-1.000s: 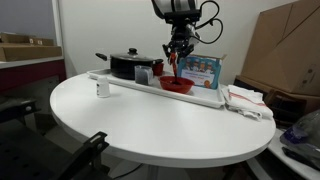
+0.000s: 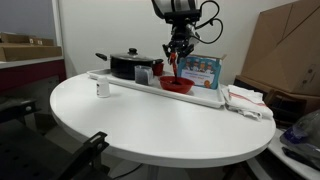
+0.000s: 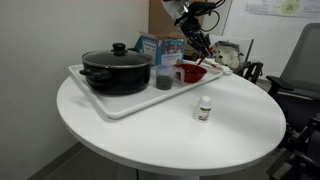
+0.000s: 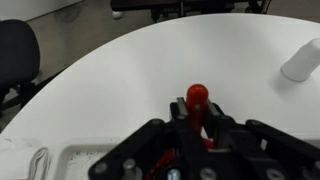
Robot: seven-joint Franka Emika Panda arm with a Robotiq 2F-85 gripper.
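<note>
My gripper is shut on a red utensil, whose rounded end points up between the fingers in the wrist view. In exterior view 1 the utensil hangs upright below the gripper, its lower end reaching into a red bowl. The bowl stands on the white tray, near the box, in exterior view 2. What the bowl holds cannot be made out.
On the tray stand a black lidded pot, a clear cup and a printed box. A white bottle is on the round table, and a folded towel lies at its right. The table's front is clear.
</note>
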